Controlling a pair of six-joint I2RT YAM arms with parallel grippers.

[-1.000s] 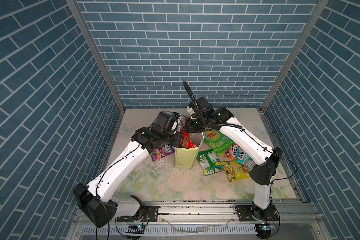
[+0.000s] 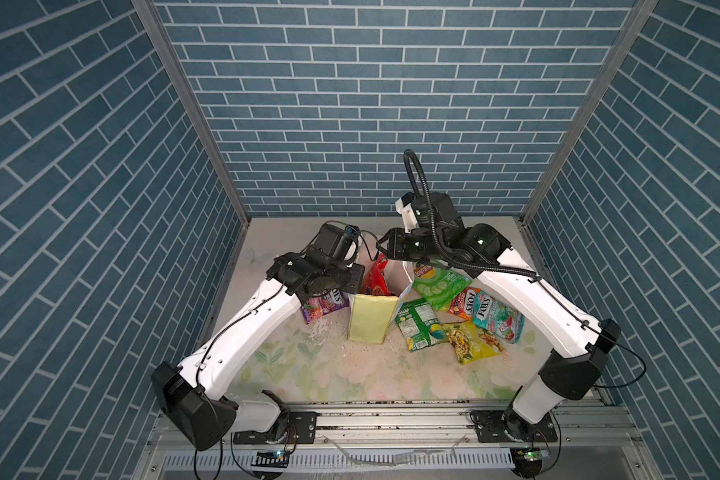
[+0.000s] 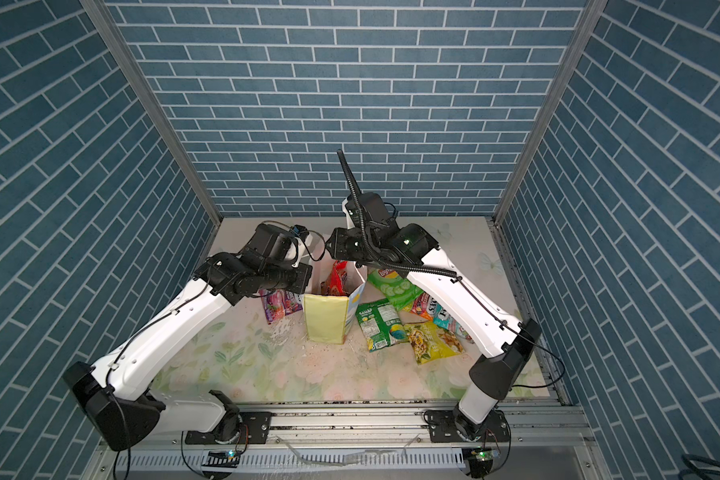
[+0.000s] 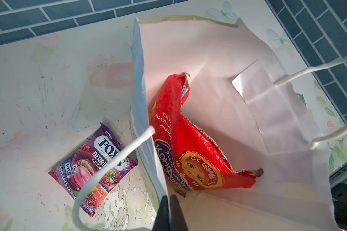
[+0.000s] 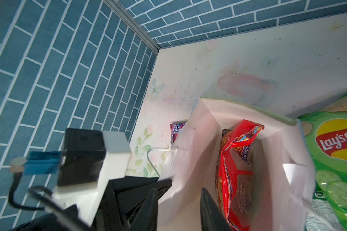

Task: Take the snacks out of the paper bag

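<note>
The paper bag (image 2: 372, 318) stands upright with its mouth open, pale yellow outside and white within. A red candy packet with a doll's face (image 4: 198, 161) leans inside against the wall in the left wrist view; the right wrist view shows the same red packet (image 5: 227, 184) edge-on. My left gripper is shut on the bag's rim, the paper running in between its fingers. Above the bag mouth hangs my right gripper, open and empty, with the packet to its right in its own view.
A purple Fox's packet (image 4: 94, 167) lies left of the bag. Right of it are a green Lay's bag (image 2: 440, 284), a green packet (image 2: 421, 324), a yellow packet (image 2: 472, 342) and Fox's packets (image 2: 492, 312). The table front (image 2: 360, 380) is clear.
My right gripper's arm has swung right. The red packet's visible top has shifted inside the bag. My left arm has stayed almost still.
</note>
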